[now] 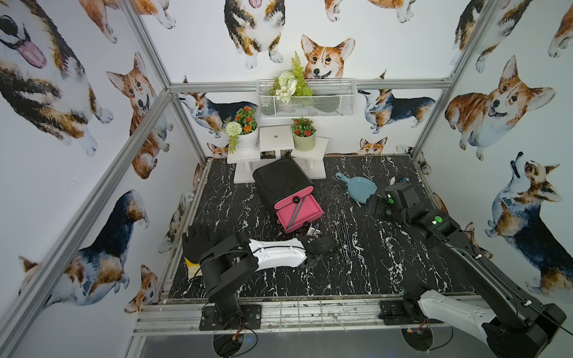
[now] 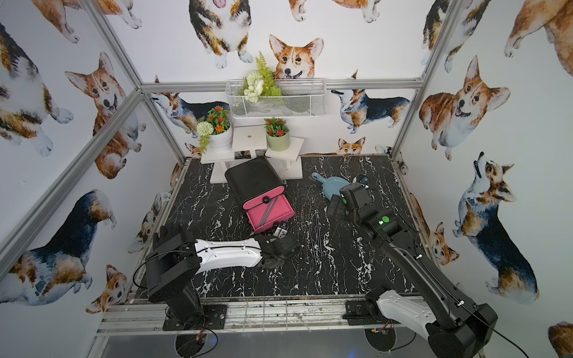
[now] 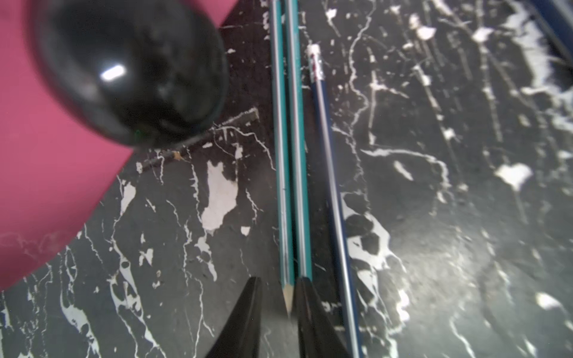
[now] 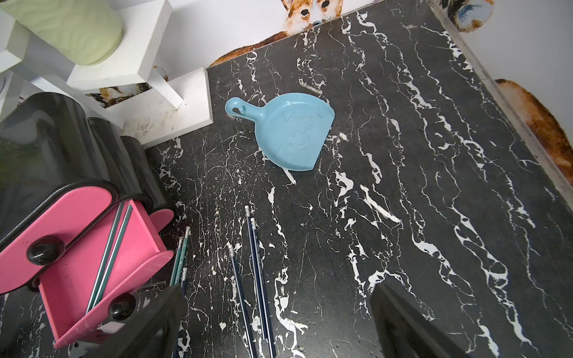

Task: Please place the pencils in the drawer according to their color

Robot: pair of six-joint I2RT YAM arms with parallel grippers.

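Two teal pencils [image 3: 280, 155] lie side by side on the dark table, with a dark blue pencil [image 3: 329, 155] just to their right. My left gripper is part open above them; one teal pencil's sharpened tip shows between its fingers, and the right finger covers the other's end. No grip on either shows. Two more teal pencils rest in the pulled-out pink drawer [image 4: 77, 274] of the black box [image 1: 280, 179]. Several dark blue pencils [image 4: 240, 292] lie on the table to the right. My right gripper hangs open and empty above the table.
A blue dustpan [image 4: 295, 131] lies toward the back. Behind the box stands a white stand [image 1: 322, 149] with potted plants. The drawer's black knob [image 3: 131, 71] is close to my left gripper. Table space at the right is otherwise clear.
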